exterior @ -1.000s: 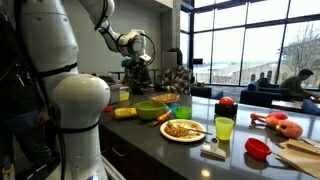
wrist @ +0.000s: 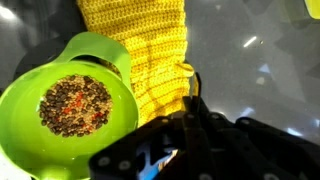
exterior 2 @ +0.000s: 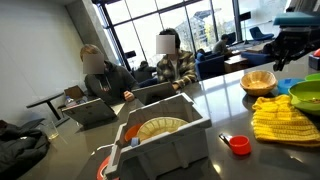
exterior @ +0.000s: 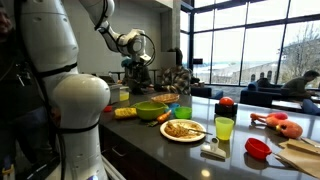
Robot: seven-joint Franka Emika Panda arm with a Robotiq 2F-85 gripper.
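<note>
High above the far left part of the counter hangs my gripper, well clear of the things below. In the wrist view the gripper looks shut, its dark fingers close together; what is between them cannot be made out. A green bowl with dark beans and red bits lies below and left of the fingers. Beside it, a yellow knitted cloth is spread on the counter. The second exterior view shows the cloth flat beside a green bowl.
A plate of food, a yellow-green cup and a red bowl stand nearer on the counter. A grey bin and a small red cup are to the left of the cloth. Two people sit behind laptops.
The arm and the counter items look unchanged. The person in the far right background has shifted, and so has the one standing at the far left.
</note>
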